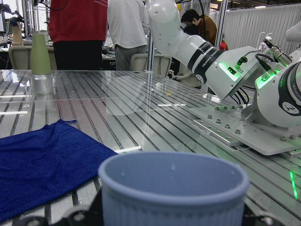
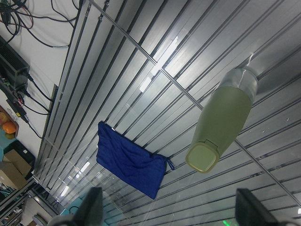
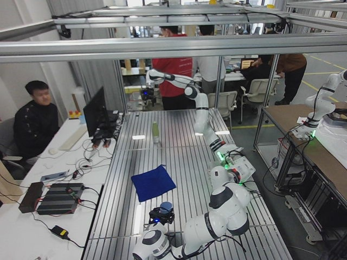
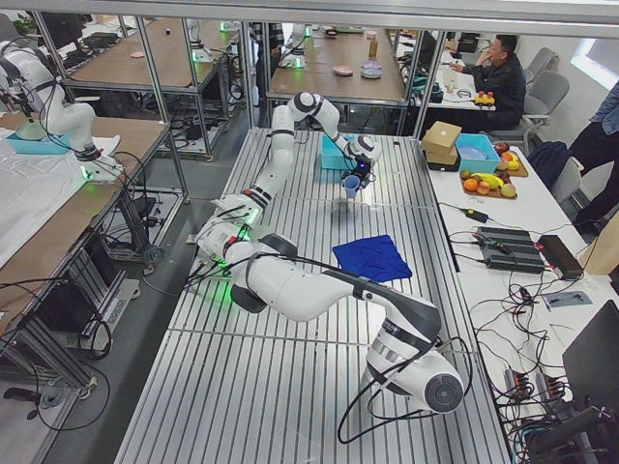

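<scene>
My left gripper [image 3: 161,215] is low at the near end of the table, behind a light blue cup [image 1: 173,188] [image 3: 166,206] that fills the bottom of the left wrist view; whether it grips the cup I cannot tell. A blue cloth [image 3: 153,182] lies flat mid-table. A green bottle [image 2: 218,120] [image 3: 155,131] with a silver base stands farther along. My right gripper hangs raised above that end, its fingers apart at the lower edge of the right wrist view, nothing between them.
A cyan bin [image 4: 334,152] is at one table end. Beside the table, a white side desk holds boxes [image 4: 441,141], fruit, power units and cables [image 3: 59,199]. Much of the aluminium tabletop [image 3: 179,157] is bare.
</scene>
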